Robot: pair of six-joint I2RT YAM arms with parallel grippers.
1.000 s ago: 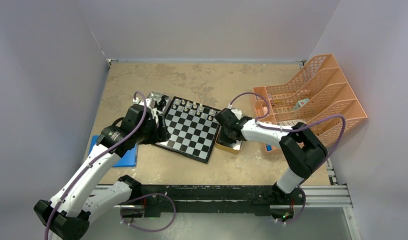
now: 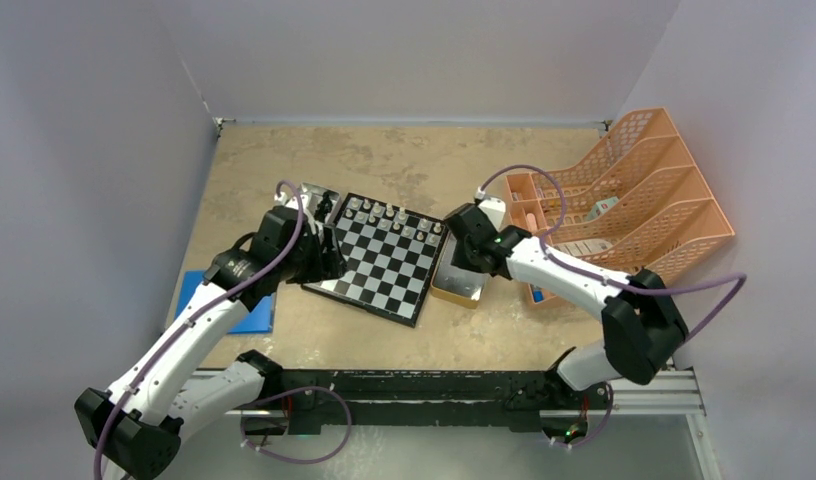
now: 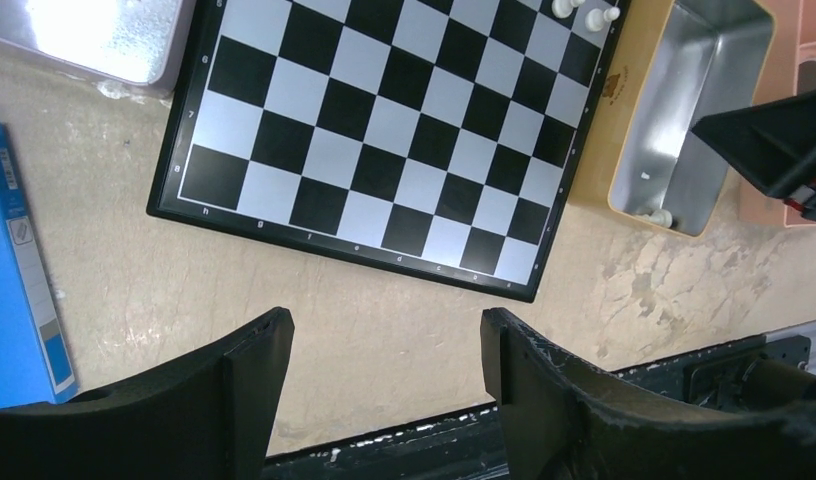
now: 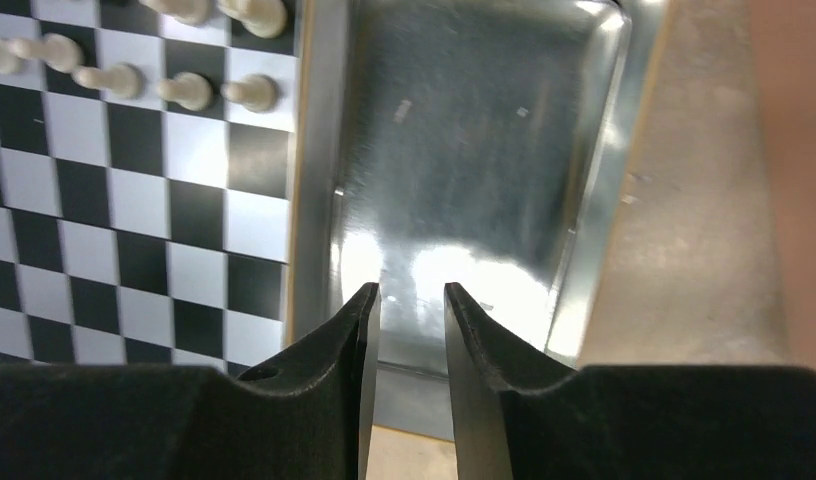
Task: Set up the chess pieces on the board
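Note:
The chessboard (image 2: 384, 262) lies mid-table, with several white pieces (image 2: 389, 212) standing in rows along its far side. Dark pieces (image 2: 324, 207) lie in a metal tray behind my left gripper. Right of the board is a gold-edged tray (image 4: 444, 180), mostly bare in the right wrist view; the left wrist view shows a pale piece (image 3: 660, 217) at its near end. Over that tray my right gripper is open with a narrow gap, nothing visible between its fingers. My left gripper is open wide and empty, above the board's left side.
An orange compartment organizer (image 2: 634, 205) stands at the right, close to the right arm. A blue box (image 2: 252, 315) lies at the left, partly under the left arm. Free table lies behind and in front of the board.
My right arm has moved up, back and rightward from the board's edge, uncovering white pieces at the far right corner. My left arm has shifted slightly right.

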